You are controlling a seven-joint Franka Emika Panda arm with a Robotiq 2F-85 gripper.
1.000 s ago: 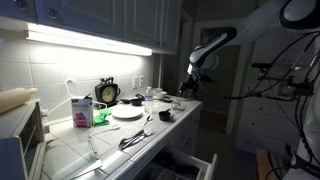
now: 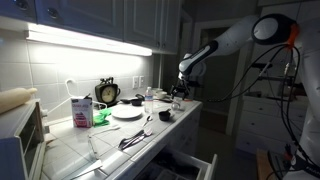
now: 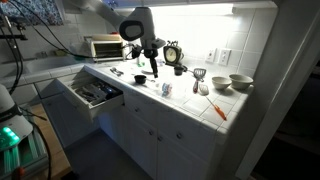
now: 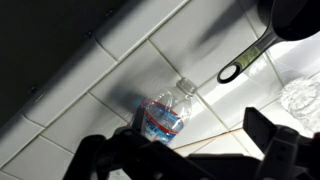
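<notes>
A clear plastic bottle point(image 4: 165, 112) with a blue and red label lies in front of my gripper in the wrist view. The fingers stand open and wide apart, with one of the dark fingers point(image 4: 258, 130) well to the right of the bottle. The bottle's lower end is partly hidden by the left finger. From the side, the arm's white wrist point(image 3: 138, 24) hangs over the counter; its fingertips are too small there to make out clearly.
A black long-handled pan or scoop point(image 4: 245, 62) lies near the bottle on the white tiled counter point(image 4: 60, 125). Crumpled clear plastic point(image 4: 302, 100) sits at the right. Elsewhere are a white plate point(image 2: 127, 110), a box point(image 2: 82, 112), bowls point(image 3: 240, 82) and an open drawer point(image 3: 92, 95).
The arm's raised links reach further across the upper right of exterior view 1 than before. Objects on the counter look unmoved.
</notes>
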